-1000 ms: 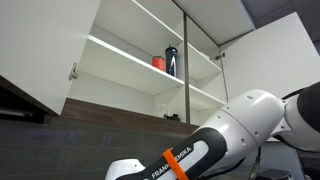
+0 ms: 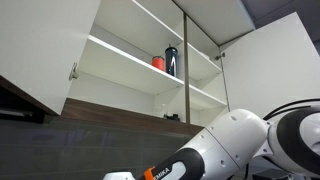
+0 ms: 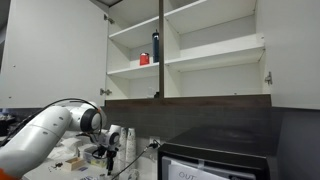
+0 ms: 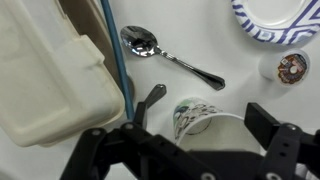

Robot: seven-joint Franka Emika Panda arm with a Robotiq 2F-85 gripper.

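Observation:
In the wrist view my gripper is open, one finger on each side of a white cup (image 4: 186, 108) with a printed pattern. The cup's wide opening faces the camera, and contact with the fingers cannot be made out. A metal spoon (image 4: 139, 38) lies on the white table beyond the cup. Another utensil handle (image 4: 155, 95) shows by the left finger. At the right stands a small white container (image 4: 291, 68) with a donut picture, below a blue-patterned plate (image 4: 280, 12). In exterior view 2 the arm (image 3: 45, 130) reaches down to the table at lower left.
A lidded pale container (image 4: 50, 85) fills the left of the wrist view, beside a blue edge (image 4: 116, 50). A black microwave (image 3: 222, 140) stands right of the work area. Above, an open cabinet holds a red can (image 2: 158, 63) and a dark bottle (image 2: 171, 62).
In exterior view 1 the arm has moved down and to the left over the last second. The cabinet and its contents have not moved.

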